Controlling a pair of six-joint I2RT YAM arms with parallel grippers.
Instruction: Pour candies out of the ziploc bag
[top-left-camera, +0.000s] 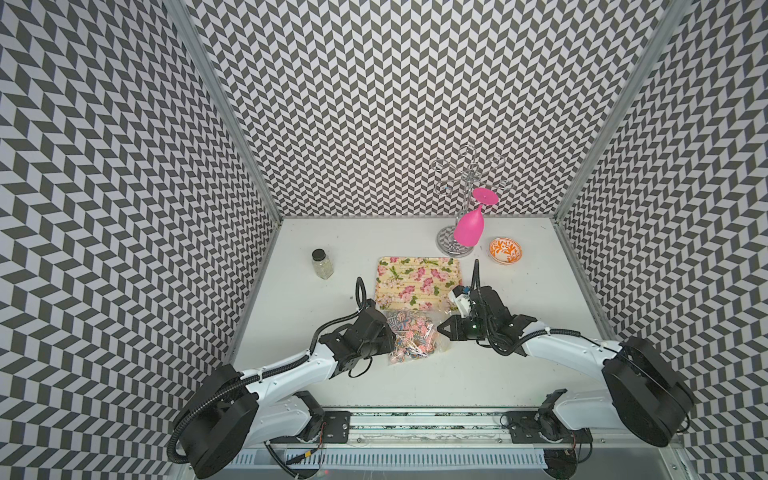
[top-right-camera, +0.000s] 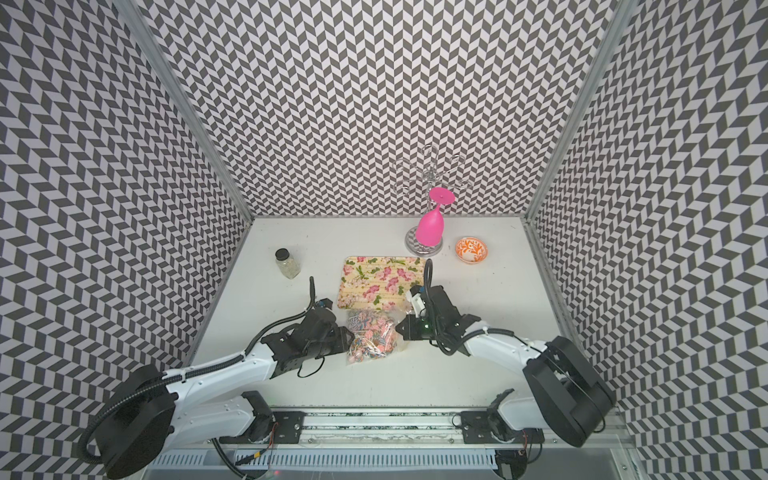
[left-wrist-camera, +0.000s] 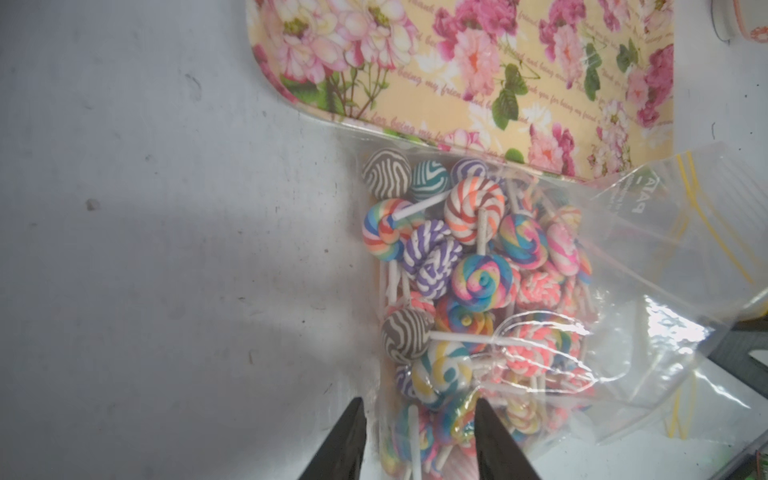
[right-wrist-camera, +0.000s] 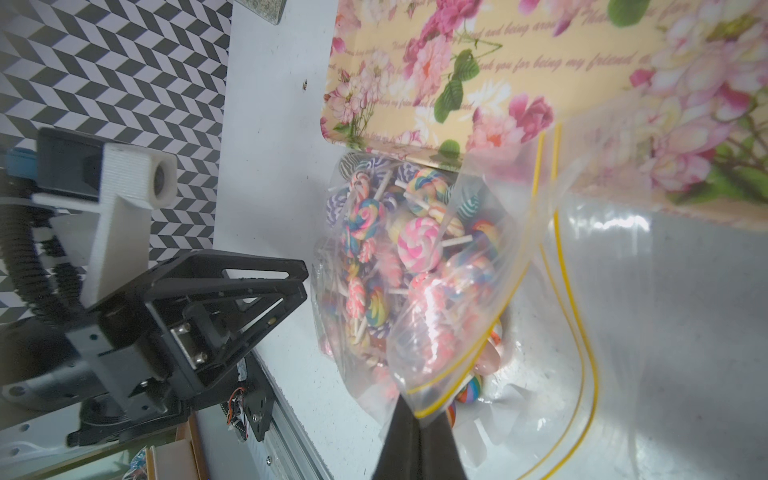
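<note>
A clear ziploc bag full of colourful lollipop-shaped candies lies flat on the table, its yellow-striped mouth toward the right arm and parted in the right wrist view. My right gripper is shut on the bag's edge at that mouth, the film pinched between its fingertips. At the bag's closed end, my left gripper stands part open, with a clear gap between its fingers; candies show behind that gap, and it grips nothing. The floral tray (top-left-camera: 417, 281) lies just behind the bag.
A jar with a black lid (top-left-camera: 321, 264) stands at the left. Behind the tray's right side are a metal stand (top-left-camera: 454, 241) with a pink goblet (top-left-camera: 470, 227) and an orange patterned bowl (top-left-camera: 505, 250). Table space is free left of the tray.
</note>
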